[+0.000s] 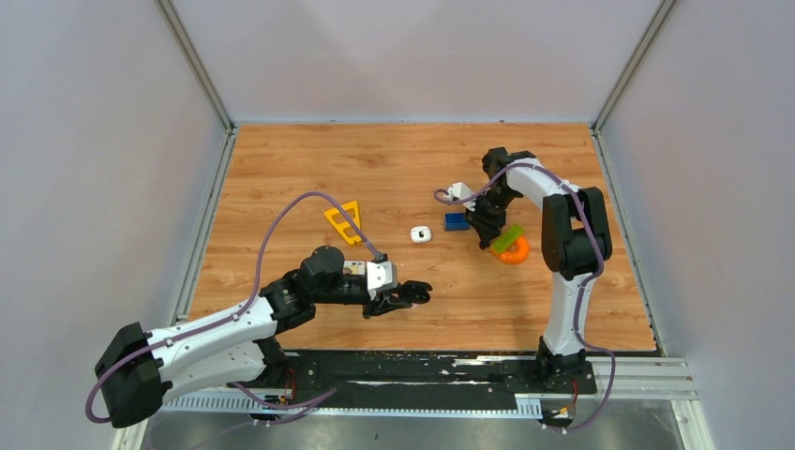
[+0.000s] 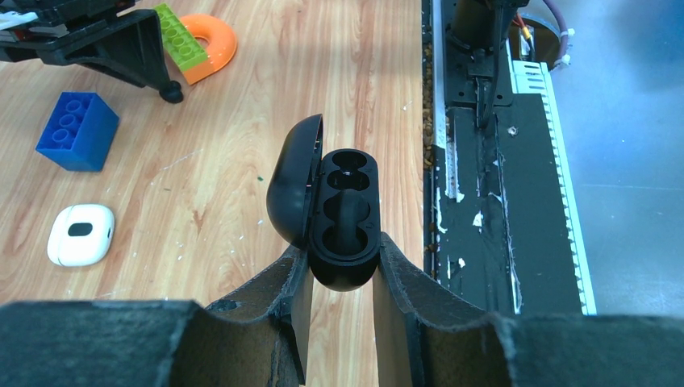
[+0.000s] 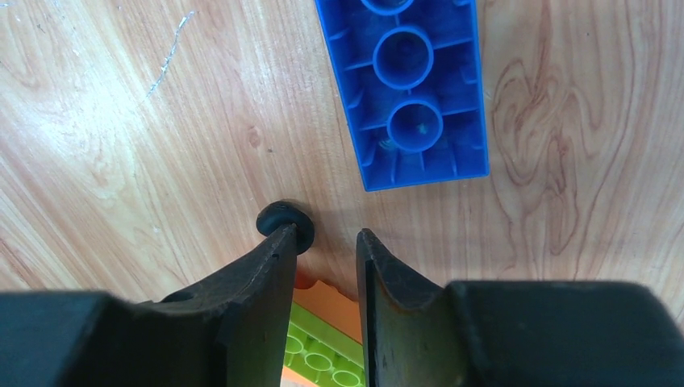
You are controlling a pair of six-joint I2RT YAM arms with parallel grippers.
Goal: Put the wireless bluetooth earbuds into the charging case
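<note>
The black charging case [image 2: 347,234] has its lid raised and its wells facing up, and my left gripper is shut on its lower end. From above, the case [image 1: 415,292] appears held clear over the front middle of the table. One black earbud [image 3: 284,222] lies on the wood, just beyond the left fingertip of my right gripper. That gripper is open, low over the table, with no earbud between its fingers. In the left wrist view, a dark rounded tip [image 2: 171,92] shows at the right gripper's end. A second earbud is not clearly visible.
A blue brick [image 3: 415,121] lies beside the right gripper. On its other side, a green brick [image 1: 508,238] rests against an orange ring [image 1: 518,253]. A white case [image 1: 421,234] and a yellow triangle [image 1: 345,223] lie farther left. The table's back left is bare.
</note>
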